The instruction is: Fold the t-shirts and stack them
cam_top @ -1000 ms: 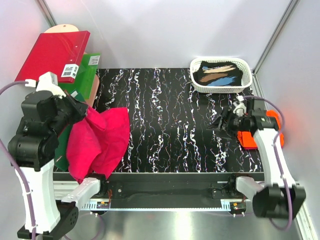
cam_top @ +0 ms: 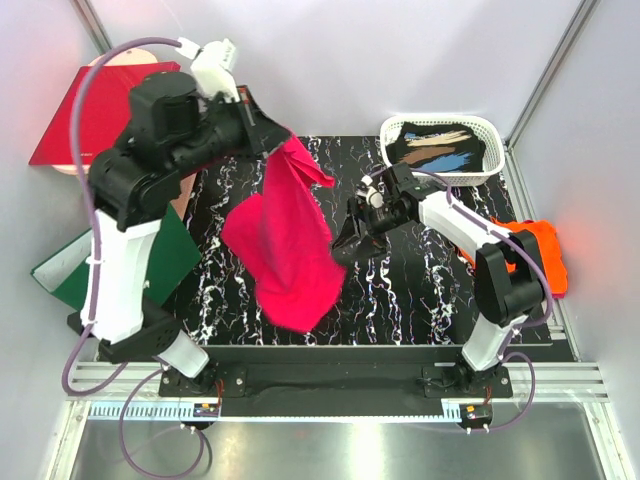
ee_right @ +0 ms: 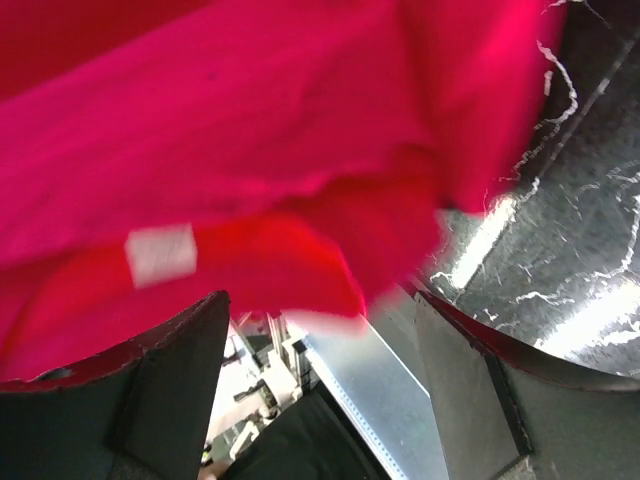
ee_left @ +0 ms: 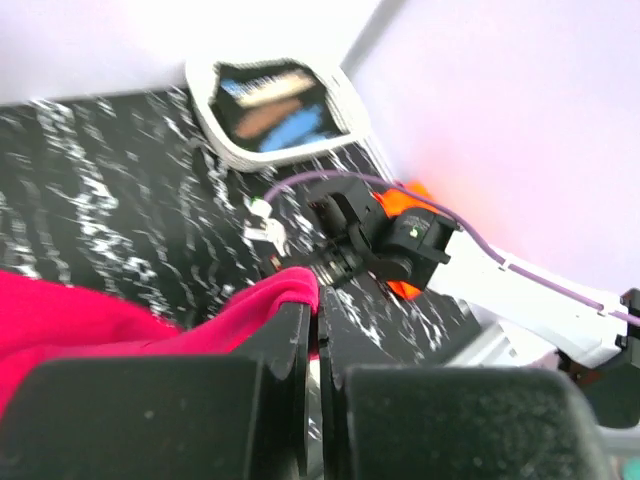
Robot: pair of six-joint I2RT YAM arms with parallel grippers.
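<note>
A red t-shirt (cam_top: 290,240) hangs bunched from my left gripper (cam_top: 279,138), high above the table. In the left wrist view the fingers of the left gripper are closed on a pinch of its red cloth (ee_left: 270,295). My right gripper is open, its fingers (ee_right: 180,370) wide apart. Red cloth with a white tag (ee_right: 162,254) hangs just beyond them, not gripped. From the top, the right gripper (cam_top: 358,240) appears right beside the shirt's hanging right edge.
A white basket (cam_top: 390,130) holding a dark, patterned garment (cam_top: 440,148) stands at the back right. Orange cloth (cam_top: 545,255) lies at the right edge. Red and green boxes (cam_top: 165,265) crowd the left. Table space (cam_top: 400,300) at front right is clear.
My left gripper has risen and swung to the right, carrying the red shirt from the left side toward the middle. The right arm has moved left, up to the shirt.
</note>
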